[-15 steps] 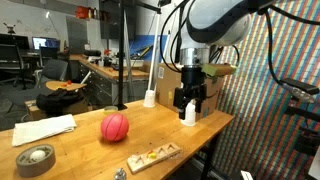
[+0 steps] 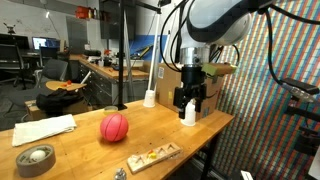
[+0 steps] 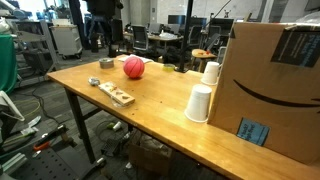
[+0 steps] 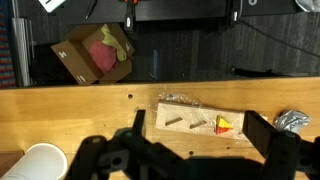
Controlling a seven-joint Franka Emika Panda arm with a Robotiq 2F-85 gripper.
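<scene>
My gripper hangs above the table's front edge, its two dark fingers wide apart at either side of the wrist view with nothing between them. Below it on the wood lies a pale wooden board (image 4: 190, 118) with slots and a small red and yellow piece (image 4: 223, 124) near one end. In the first exterior view the gripper (image 2: 189, 105) is up in the air, right of the board (image 2: 153, 157). A crumpled silver foil lump (image 4: 291, 120) rests beyond the board's end.
A red ball (image 2: 114, 127), a tape roll (image 2: 36, 159) and a white cloth (image 2: 43, 130) lie on the table. White cups (image 3: 198, 102) stand near a large cardboard box (image 3: 270, 90). On the floor sits an open carton (image 4: 92, 50) with cloths. Bare wood separates the ball and cups.
</scene>
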